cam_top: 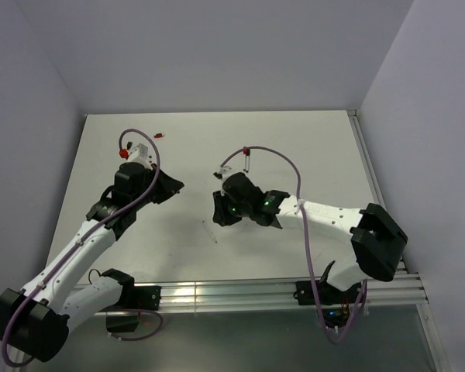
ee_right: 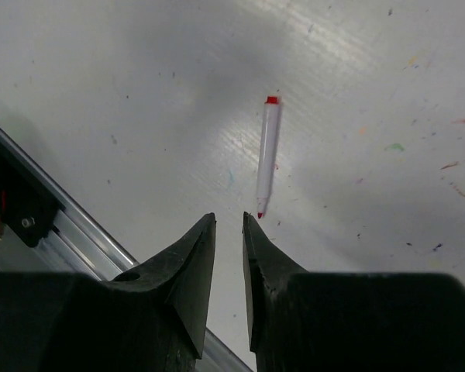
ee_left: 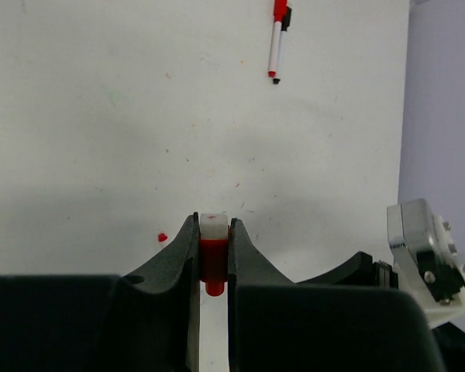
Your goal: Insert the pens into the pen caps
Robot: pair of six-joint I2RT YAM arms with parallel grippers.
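In the left wrist view, a short red piece (ee_left: 214, 260) with a whitish end sits between the fingers of my left gripper, which is shut on it. It looks like a pen cap; its far side is hidden. My right gripper is open and empty, above the table. Just beyond its fingertips in the right wrist view lies a white pen (ee_right: 268, 147), red at both ends and without a cap. The top view shows this pen (cam_top: 209, 231) beside the right gripper (cam_top: 221, 223); the left gripper (cam_top: 180, 186) is farther back and left.
A red-capped pen (ee_left: 276, 43) and a black-capped pen (ee_left: 284, 39) lie side by side toward the back. A small red object (cam_top: 159, 136) rests at the back left. The metal rail (cam_top: 217, 291) edges the table's front; the right side is bare.
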